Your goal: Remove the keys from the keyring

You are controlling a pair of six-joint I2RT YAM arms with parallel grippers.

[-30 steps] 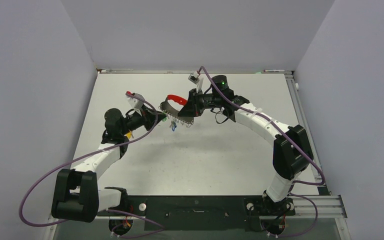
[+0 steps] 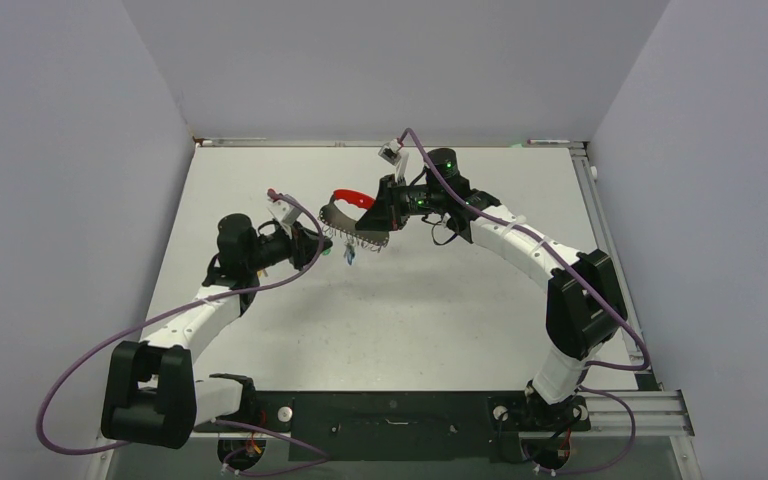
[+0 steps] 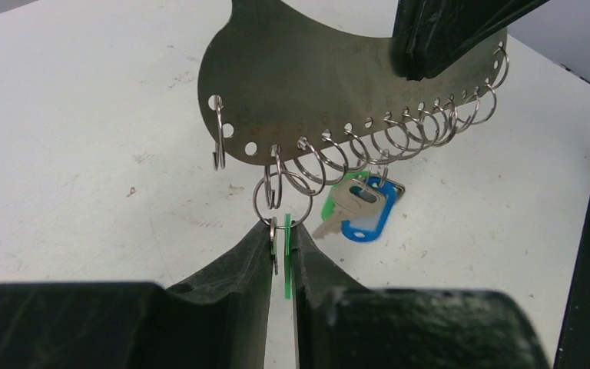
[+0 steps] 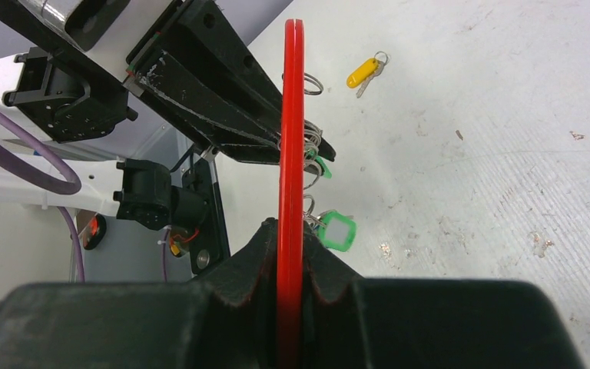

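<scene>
The key holder is a grey metal plate [image 3: 299,84] with a row of rings and a red handle [image 4: 290,154]. My right gripper is shut on it. At the plate's lower edge, my left gripper has a ring and a green tag, seen edge-on, between its close-set fingertips; whether they grip cannot be told. A key [image 3: 353,201] with blue [image 3: 372,227] and green tags hangs behind from the rings.
A yellow tag with a key [image 4: 362,73] lies on the white table [image 2: 410,320]. The table's front and right are clear. Walls stand at the sides and back.
Over the last second my left gripper has shifted slightly right and its wrist has turned a little. The holder and my right arm have barely moved.
</scene>
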